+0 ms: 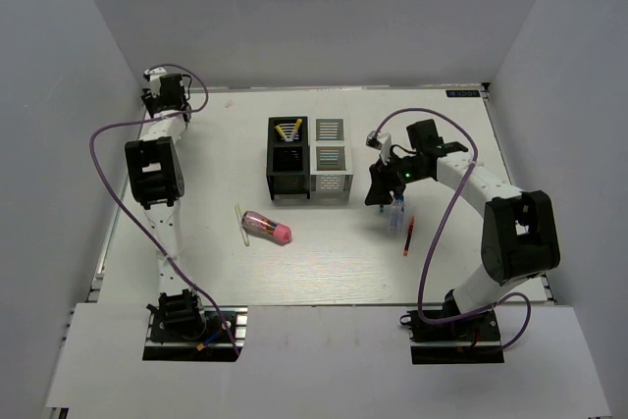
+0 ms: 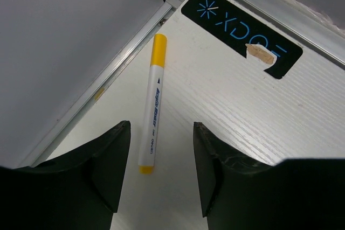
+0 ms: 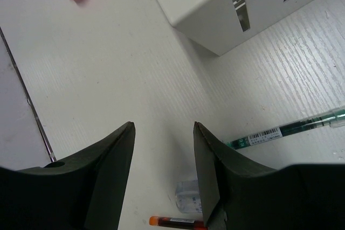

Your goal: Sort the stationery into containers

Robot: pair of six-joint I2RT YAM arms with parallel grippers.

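My left gripper is open at the back left corner, a white marker with yellow caps (image 2: 152,106) below it between the fingertips. My right gripper is open above a teal pen (image 3: 294,129), a clear bottle (image 1: 396,215) and an orange-red pen (image 1: 409,235). Black containers (image 1: 288,182) hold yellow items (image 1: 296,128); white containers (image 1: 331,183) stand beside them. A pink pencil case (image 1: 268,228) and a light pen (image 1: 240,225) lie at the front left.
The table's front middle (image 1: 334,262) is clear. Walls border the back and sides. A label (image 2: 226,20) is stuck in the back left corner.
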